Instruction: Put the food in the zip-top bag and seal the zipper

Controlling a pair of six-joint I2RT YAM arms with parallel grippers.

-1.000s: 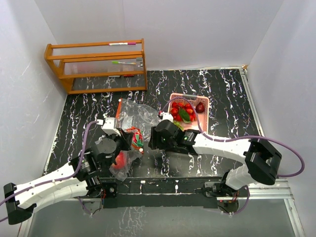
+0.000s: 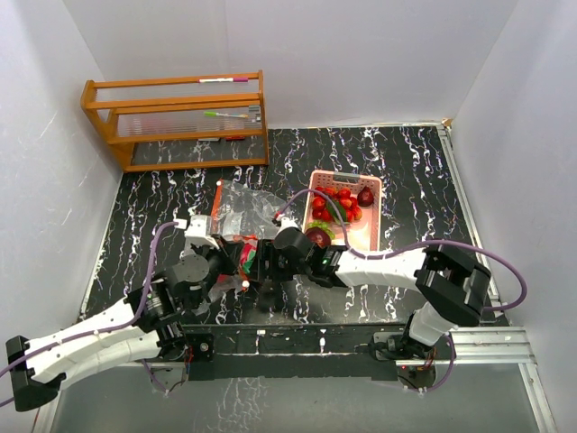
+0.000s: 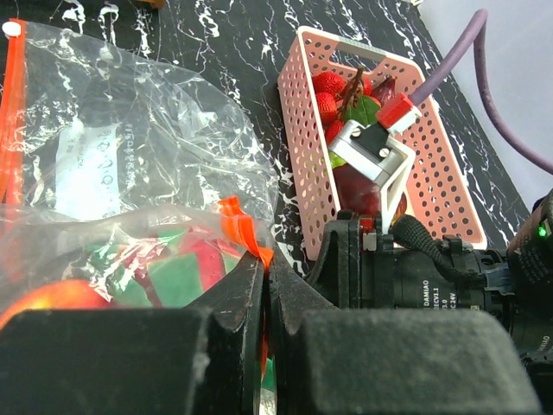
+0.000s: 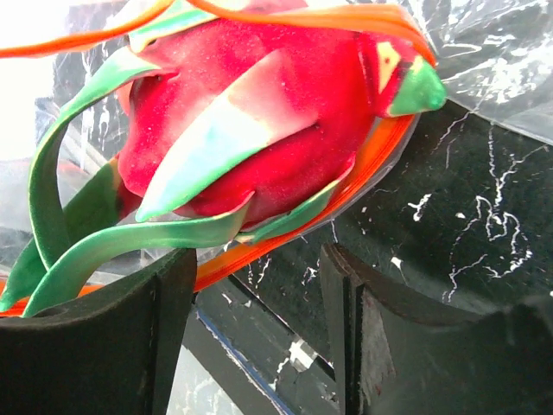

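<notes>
The clear zip bag [image 3: 112, 147] with orange zipper lies on the counter, food inside. My left gripper is shut on the bag's orange zipper edge. A red plush dragon fruit [image 4: 285, 112] with green leaves sits in the bag's mouth, framed by the orange zipper. My right gripper stands part open just below it, at the lower zipper strip, with nothing clearly held between its fingers.
A pink basket [image 2: 365, 230] of red fruit and vegetables stands to the right, behind my right arm. A wooden rack [image 2: 180, 158] stands at the back left. Dark marble counter is free at the far right.
My right gripper has moved left to the bag's mouth beside my left gripper. The left gripper has barely moved.
</notes>
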